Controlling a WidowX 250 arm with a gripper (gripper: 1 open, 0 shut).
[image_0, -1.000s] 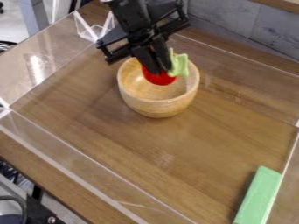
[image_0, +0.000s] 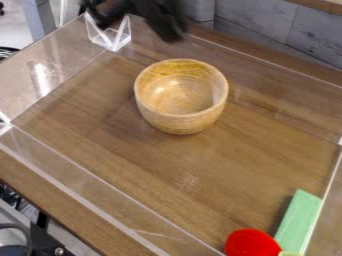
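A wooden bowl (image_0: 181, 110) sits on the table's middle, looking empty. A red round object (image_0: 251, 243) with a light green top lies at the front right, beside a long pale green block (image_0: 295, 222). My gripper is a dark, motion-blurred shape at the top edge, above and behind the bowl; its fingers are too blurred to tell open or shut.
A clear angular object (image_0: 110, 32) stands at the back left. The bare wooden table (image_0: 120, 170) has free room left, right and in front of the bowl. A wooden ledge (image_0: 307, 50) borders the back right.
The red object has gone from in or over the bowl to the front right. My gripper has moved up and back, away from the bowl.
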